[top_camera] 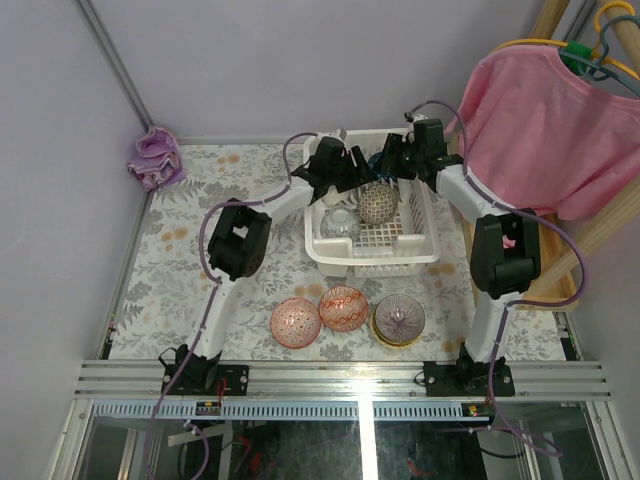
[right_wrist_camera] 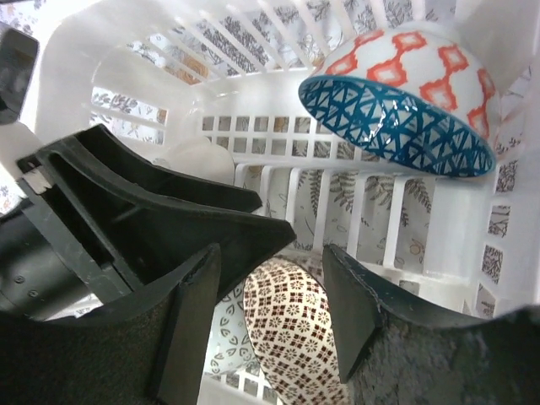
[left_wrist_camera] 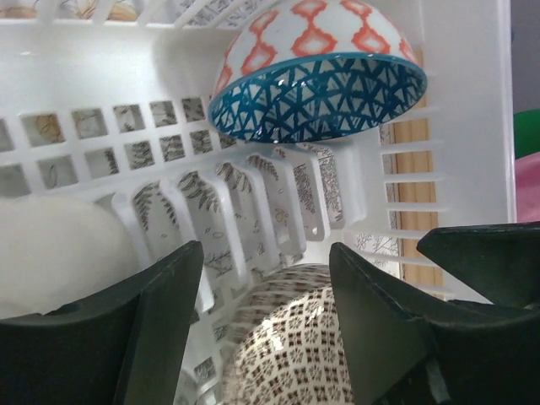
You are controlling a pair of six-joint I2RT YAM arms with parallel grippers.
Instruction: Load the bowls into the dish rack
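The white dish rack holds several bowls. A red-patterned bowl with a blue inside stands tilted at the back. A brown-patterned bowl lies in the middle, just beyond the fingertips of my left gripper, which is open. My right gripper is open beside the left one, nothing visibly held. A glass-like bowl and a white piece sit in the rack. More bowls lie on the table in front.
A wooden rack with a pink shirt stands at the right, close to my right arm. A purple cloth lies at the back left. The table left of the dish rack is clear.
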